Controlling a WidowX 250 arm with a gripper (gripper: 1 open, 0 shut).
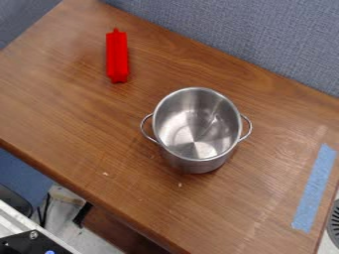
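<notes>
A stainless steel pot (196,144) with two side handles stands upright, right of the middle of the wooden table (113,144), and looks empty. A red elongated object (117,58) lies in the upper left part of the table, apart from the pot. No gripper can be made out in the camera view.
A grey fabric wall (265,35) runs along the back. A strip of blue tape (314,187) is on the right side. Dark equipment and cables sit off the table at the lower left. The table's left and front areas are otherwise clear.
</notes>
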